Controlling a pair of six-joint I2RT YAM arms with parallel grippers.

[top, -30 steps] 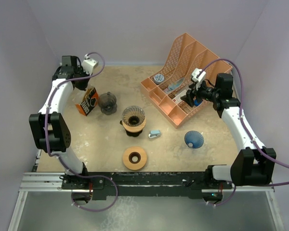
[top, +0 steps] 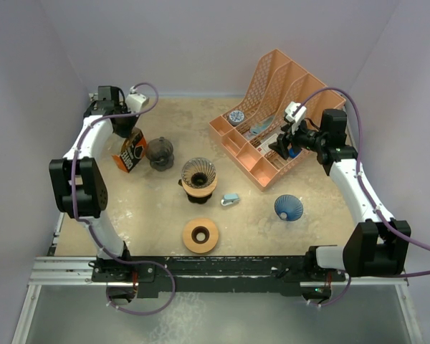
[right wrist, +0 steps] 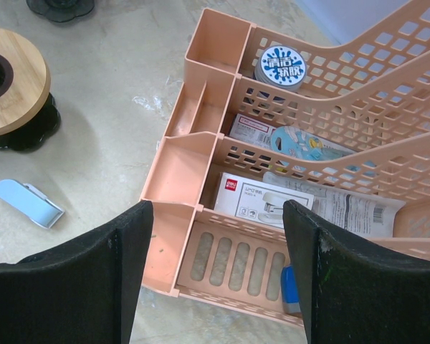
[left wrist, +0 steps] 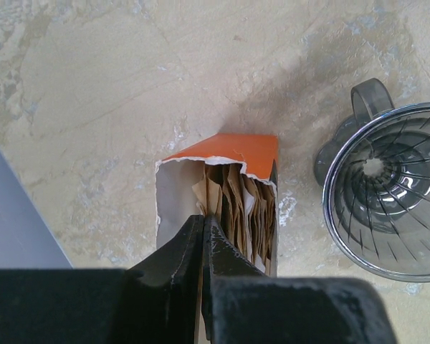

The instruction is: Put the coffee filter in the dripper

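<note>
The orange-and-black box of brown paper filters (top: 132, 150) stands at the table's left, its torn top open in the left wrist view, with filters (left wrist: 240, 201) packed inside. My left gripper is shut at the box's opening, its tips at the filters' edge; whether paper is between them is hard to see. The dripper with wooden ring (top: 198, 179) stands in the middle; a clear ribbed vessel (left wrist: 383, 193) stands right of the box. My right gripper hangs open over the pink organiser.
The pink organiser (top: 261, 168) fills the back right. A small light-blue clip (top: 230, 198), a wooden ring (top: 201, 228) and a blue cone (top: 288, 208) lie on the open front of the table.
My left arm has moved slightly right over the filter box. The right arm has not moved.
</note>
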